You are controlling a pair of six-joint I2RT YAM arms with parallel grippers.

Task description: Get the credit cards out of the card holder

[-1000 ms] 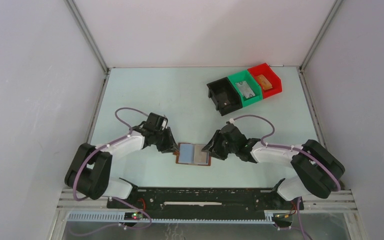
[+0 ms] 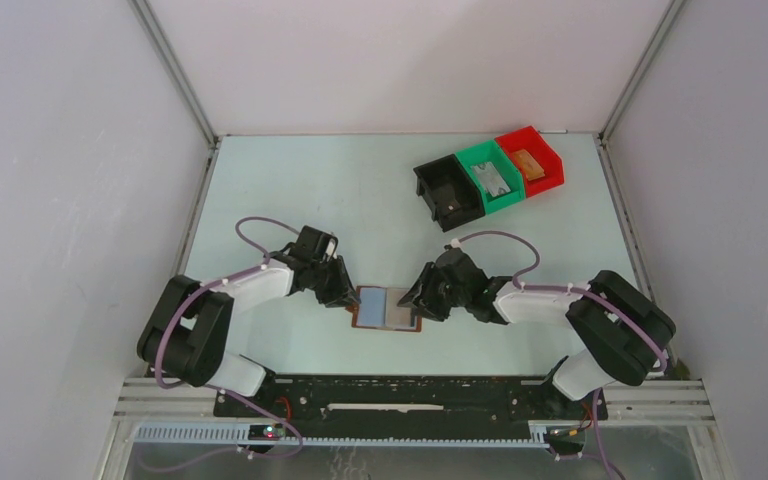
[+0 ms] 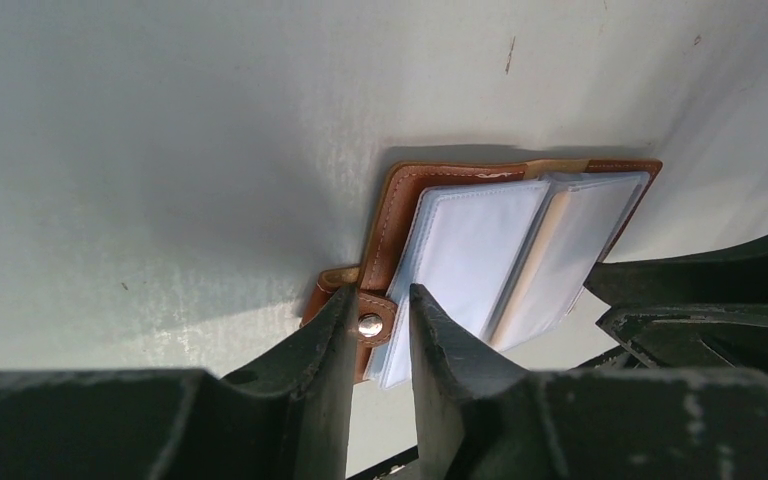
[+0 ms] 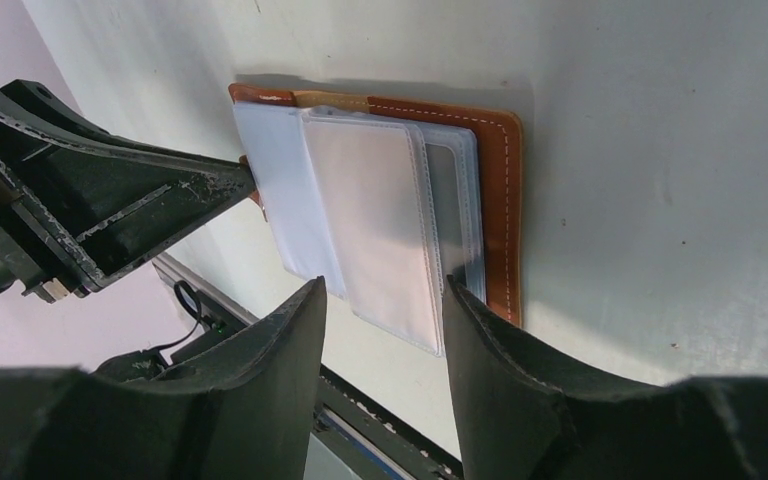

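Observation:
The brown card holder (image 2: pixel 386 329) lies spread open on the table, clear and whitish sleeves (image 2: pixel 371 306) facing up. At its left end my left gripper is part open; the snap flap (image 3: pixel 375 322) shows between and behind its fingers. Over the right half my right gripper is also part open, fingers apart, with the near edge of a sleeve page (image 4: pixel 375 210) in the gap. That page stands slightly off the one beneath, leaving a dark gap. Whether either finger touches the holder is hard to tell. No separate card is distinguishable.
At the back right, joined black (image 2: pixel 435 172), green (image 2: pixel 478 155) and red (image 2: pixel 516 138) bins stand on the table. Flat items lie in the green and red ones. The table behind the holder is clear; the two grippers are close together.
My right gripper has shifted slightly left. The right sleeve pages have moved a little left, and a dark strip now shows at their right edge. The left arm has moved slightly right.

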